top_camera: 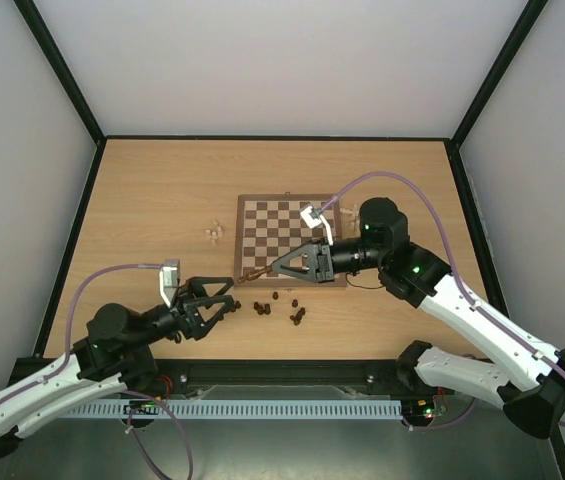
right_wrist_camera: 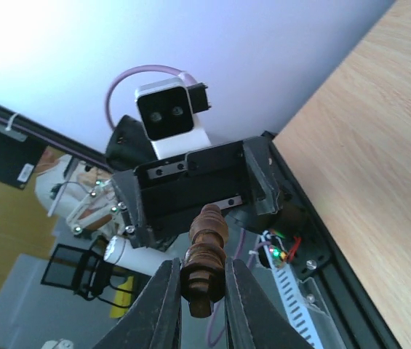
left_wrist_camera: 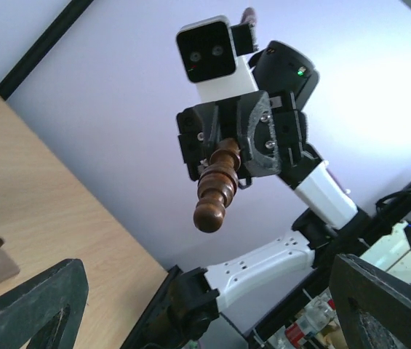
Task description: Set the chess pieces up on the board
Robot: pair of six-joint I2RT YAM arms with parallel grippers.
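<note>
My right gripper (top_camera: 280, 266) is shut on a dark brown wooden chess piece, held roughly level over the near edge of the chessboard (top_camera: 262, 225); in the right wrist view the piece (right_wrist_camera: 205, 254) points toward my left gripper. That left gripper (top_camera: 224, 300) stands open at the left, a little apart from the piece, with nothing between its fingers. Several dark pieces (top_camera: 262, 309) lie on the table in front of the board.
Light pieces (top_camera: 213, 232) lie left of the board, and more (top_camera: 351, 216) at its right. The wooden table (top_camera: 162, 180) is bare at the back and far left. A cable runs near the right gripper.
</note>
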